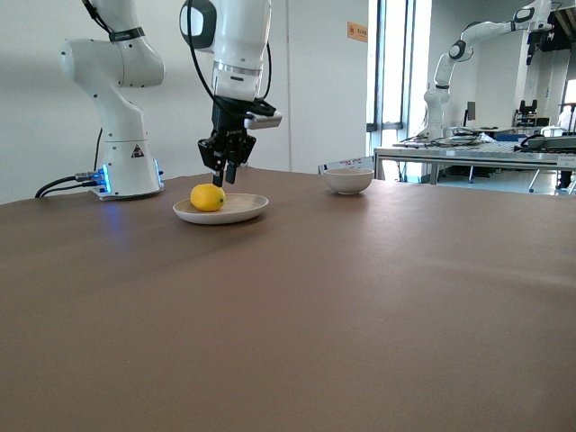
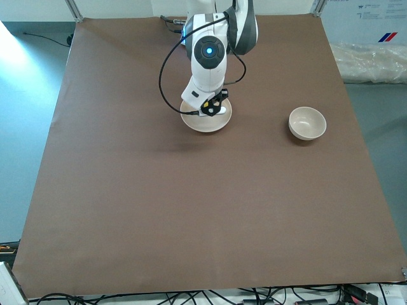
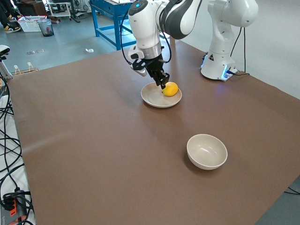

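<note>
A yellow lemon [image 1: 207,197] [image 3: 169,89] rests on a shallow off-white plate [image 1: 236,210] [image 3: 153,99] [image 2: 201,126]. My gripper [image 1: 224,174] [image 3: 160,83] hangs just above the plate beside the lemon, its black fingers pointing down, nothing visible held between them; how far they are apart is hard to tell. In the left view the gripper's housing mostly hides the lemon. A white bowl [image 2: 307,122] [image 1: 348,180] [image 3: 206,152] stands empty, as far as shows, on the brown table to one side of the plate.
The brown table [image 2: 203,203] is otherwise clear. Cables run along its outer edge, and cables from the arm loop beside the gripper. The arm's base [image 3: 216,65] stands at the back of the table.
</note>
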